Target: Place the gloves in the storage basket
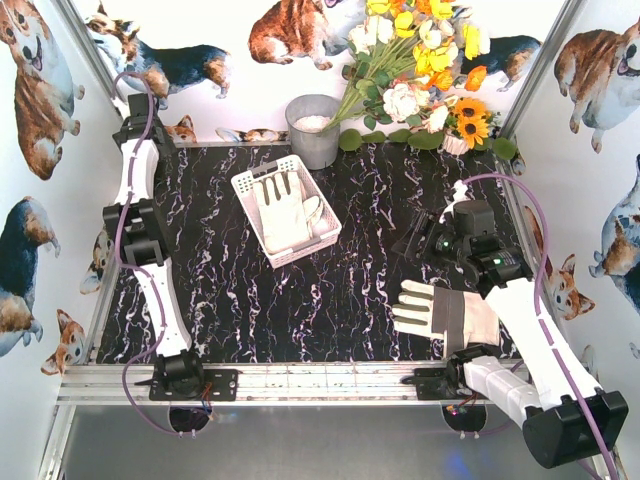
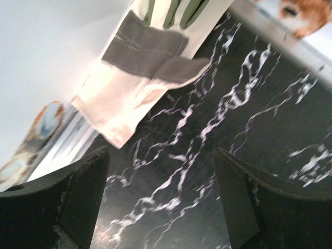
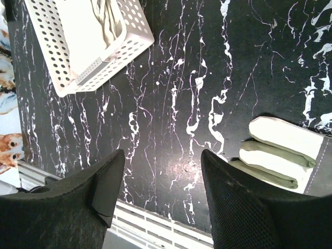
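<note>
One white-and-grey glove (image 1: 285, 215) lies inside the pink perforated storage basket (image 1: 327, 236) at the back centre. A second glove (image 1: 415, 310) is flat on the table at front right, its green-edged fingers pointing left. In the left wrist view another glove (image 2: 122, 101) with a grey band rests along the table's edge; in the top view the left arm mostly covers that area. My left gripper is open, empty, short of this glove's cuff. Open and empty too, my right gripper hovers behind and beside the front-right glove's fingers.
A grey metal bucket (image 1: 314, 150) stands against the back wall behind the basket, with flowers (image 1: 430, 70) leaning to its right. Marble table surface (image 1: 370, 215) is bare between the basket and the right gripper. Printed walls close in the left, back and right sides.
</note>
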